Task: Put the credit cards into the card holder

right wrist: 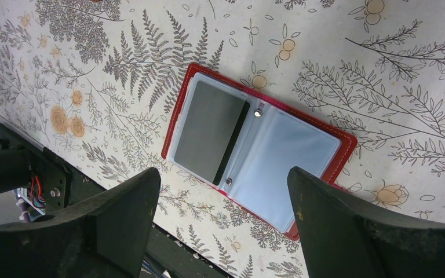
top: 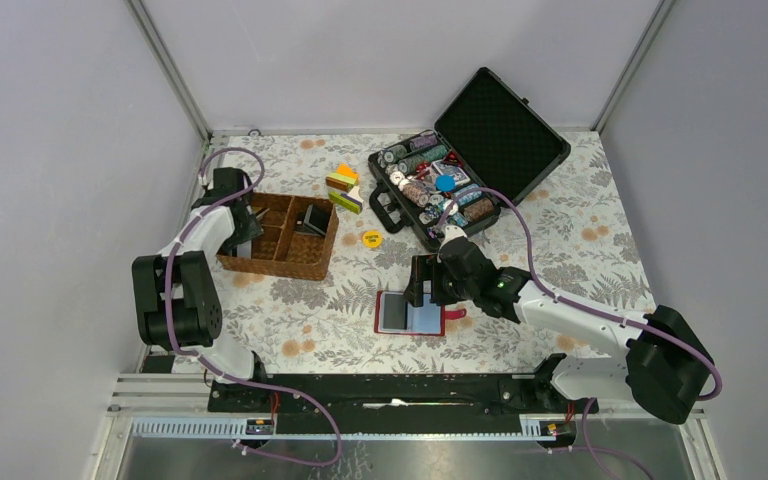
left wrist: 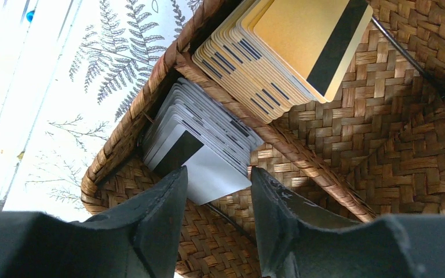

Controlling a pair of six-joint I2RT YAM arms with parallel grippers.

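In the basket's near-left compartment stands a leaning stack of silver cards point(left wrist: 211, 176), each with a dark stripe. My left gripper is part open, one fingertip on each side of the front silver card's lower end; I cannot tell if they touch it. Gold cards point(left wrist: 301, 40) fill the adjoining compartment. The card holder point(right wrist: 347, 145), red-edged with clear pockets, lies spread open on the table. A grey card point(right wrist: 211, 130) sits in one pocket, while the other pocket point(right wrist: 290, 165) looks pale and bare. Above the holder, my right gripper is open and empty.
The woven basket point(top: 305, 270) has dividers and walls close around the left fingers; dark cards point(top: 312, 220) lie in its right part. Small boxes point(top: 345, 200), a yellow disc point(top: 372, 239) and an open poker case point(top: 505, 130) stand behind. Around the holder the table is mostly clear.
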